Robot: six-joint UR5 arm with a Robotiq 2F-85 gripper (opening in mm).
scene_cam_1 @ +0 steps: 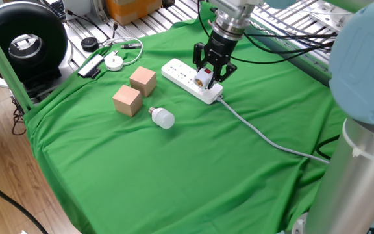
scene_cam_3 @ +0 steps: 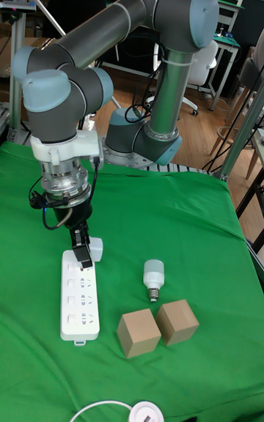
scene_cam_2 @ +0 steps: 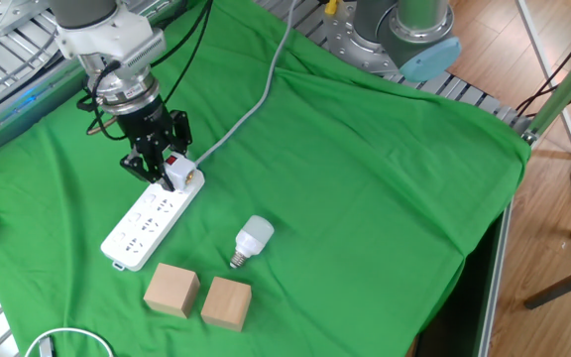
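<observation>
A white power strip [scene_cam_1: 174, 70] lies on the green cloth, its grey cable running off one end. At that cable end, a white lamp socket [scene_cam_1: 202, 78] with a red switch sits on or just over the strip; whether it is plugged in cannot be seen. My black gripper [scene_cam_1: 206, 75] reaches down at the socket, one finger on each side. Whether the fingers press on it or stand slightly clear is too small to tell. In exterior view 2 the same socket [scene_cam_2: 179, 173] has its opening facing away from the gripper. A white bulb [scene_cam_1: 163, 118] lies on its side on the cloth.
Two wooden cubes [scene_cam_1: 128, 101] stand near the bulb, beside the strip. A white cable with a round puck [scene_cam_1: 113, 62] lies at the cloth's far edge. The broad front part of the cloth [scene_cam_1: 193, 175] is bare.
</observation>
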